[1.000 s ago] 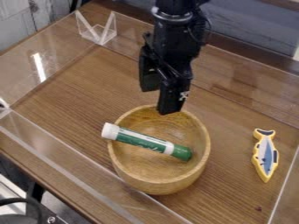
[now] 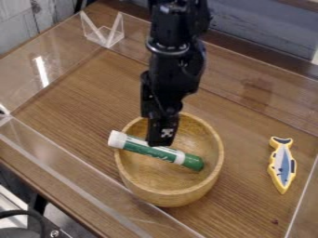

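Note:
My black gripper (image 2: pixel 162 121) hangs open over the back rim of a round wooden bowl (image 2: pixel 168 191), with nothing seen between its fingers. In the bowl lies a green and white tube (image 2: pixel 159 153), slanting from its white end at the upper left down to the right, below the fingertips.
A yellow, white and blue object (image 2: pixel 282 165) lies on the wooden table (image 2: pixel 69 102) to the right of the bowl. A clear white object (image 2: pixel 102 26) is at the back left. The table's left and back right are mostly bare.
The arm and gripper have moved slightly left and down toward the tube. The bowl and the objects look unmoved.

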